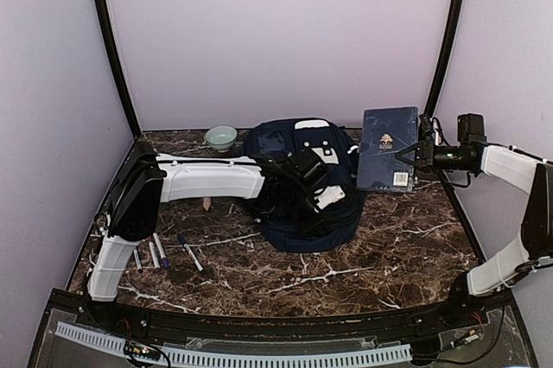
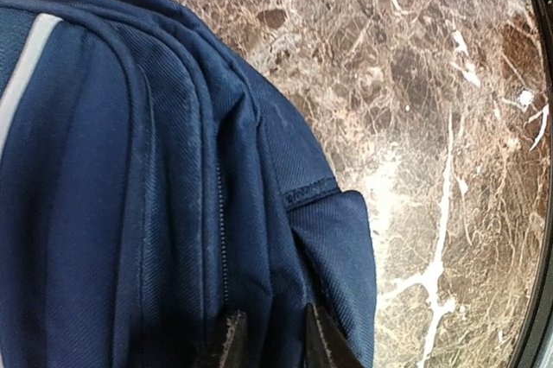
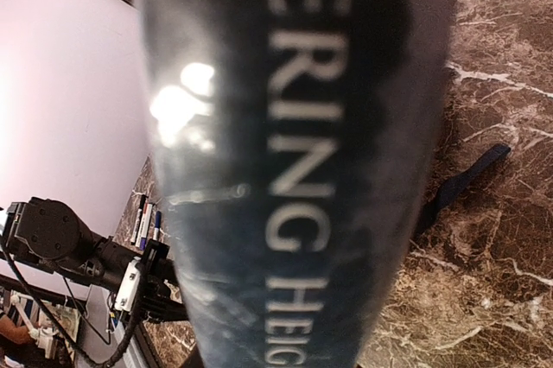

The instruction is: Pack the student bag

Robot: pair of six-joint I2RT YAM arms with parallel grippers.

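Note:
The dark navy backpack (image 1: 298, 240) lies on the marbled table, partly covered by my left arm. My left gripper (image 1: 318, 223) is low over its front part. In the left wrist view, my left gripper has its fingertips apart at the bag's zippered edge (image 2: 246, 212), with navy cloth showing between them; whether they touch it is unclear. My right gripper (image 1: 404, 157) is shut on the right edge of a dark blue book (image 1: 380, 150), upright at the bag's right. The book (image 3: 294, 169) fills the middle of the right wrist view and hides the fingers there.
Several pens (image 1: 162, 250) lie at the table's left. A pale bowl (image 1: 221, 137) stands at the back, left of the bag. The table's right front (image 1: 406, 247) is clear.

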